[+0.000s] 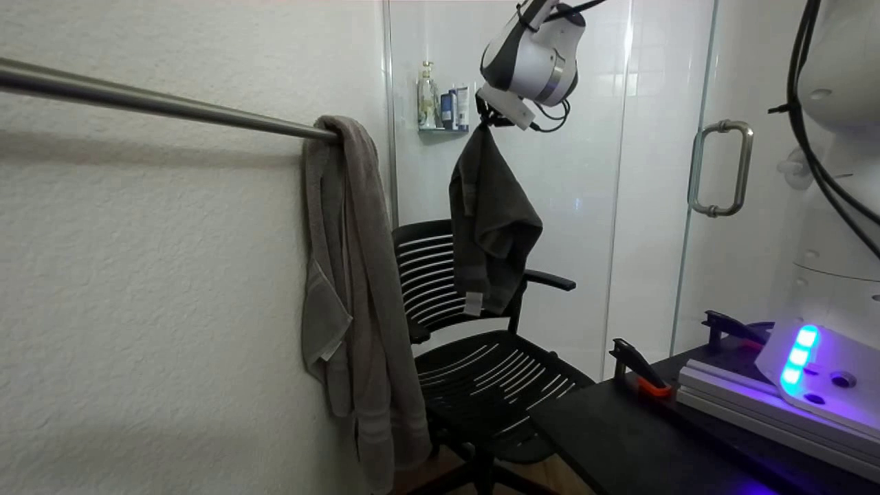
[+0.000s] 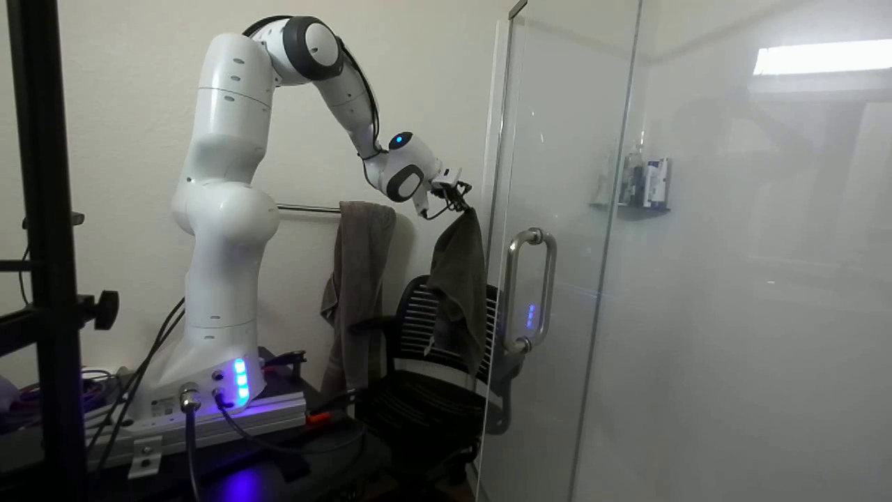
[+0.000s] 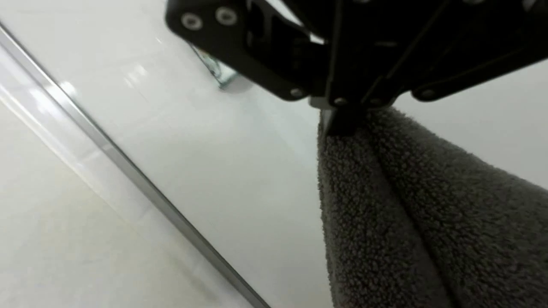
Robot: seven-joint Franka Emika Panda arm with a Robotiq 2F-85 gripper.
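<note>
A small dark grey towel (image 1: 495, 218) hangs from my gripper (image 1: 485, 124), which is shut on its top. In exterior view 1 the cloth dangles in front of the black chair's backrest (image 1: 422, 268), well above the seat, with a pale tag at its lower edge. The wrist view shows the towel (image 3: 411, 220) bunched between the fingertips and spreading downward in folds. A larger grey towel (image 1: 363, 272) is draped over the end of the metal wall rail (image 1: 165, 99), left of the held one and apart from it.
The chair seat (image 1: 495, 388) is bare. Behind it are glass shower panels with a metal handle (image 2: 541, 288) and a corner shelf of bottles (image 1: 429, 99). At the right, a black table (image 1: 627, 437) carries the arm's base and clamps (image 1: 639, 367).
</note>
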